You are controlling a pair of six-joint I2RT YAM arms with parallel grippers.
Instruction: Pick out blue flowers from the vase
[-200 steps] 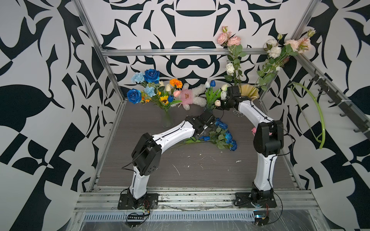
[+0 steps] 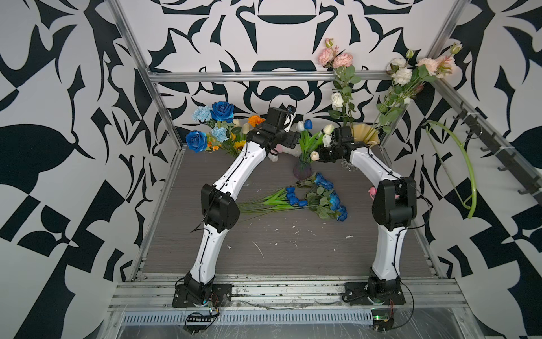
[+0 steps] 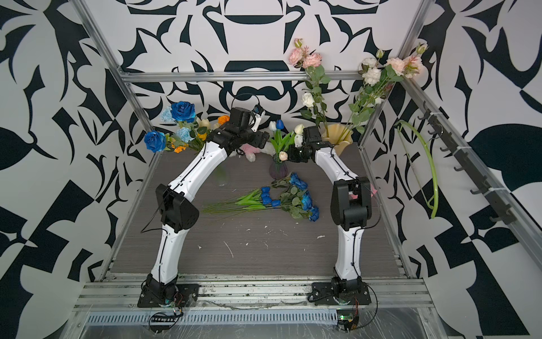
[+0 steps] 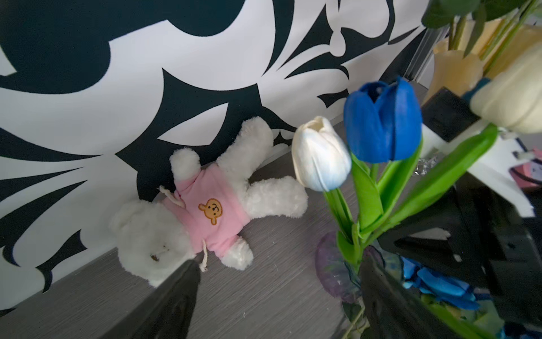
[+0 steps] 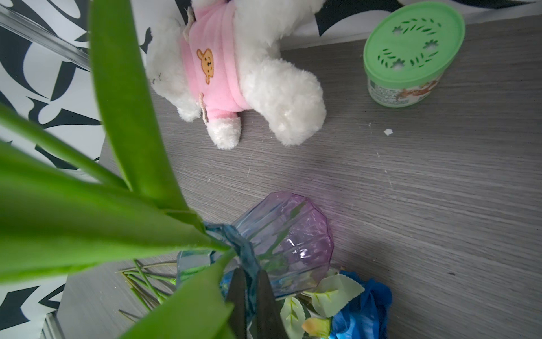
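Observation:
One blue tulip stands among white tulips and green leaves in the clear purple-based vase. My left gripper is open and empty, just left of these blooms; the blue tulip rises beyond its right finger. At the vase's mouth my right gripper is shut, with the thin bluish rim running between its fingers. Blue tulips and blue roses lie on the table in front of the vase. Leaves cover part of the rim in the right wrist view.
Left of the vase stands a mixed bouquet with blue roses and orange blooms. A white plush toy in pink lies by the back wall. A green-lidded tub stands nearby. Tall pale roses fill the back right.
My left arm has swung from above the lying blue flowers up to the standing tulips. The right arm stays in place at the vase.

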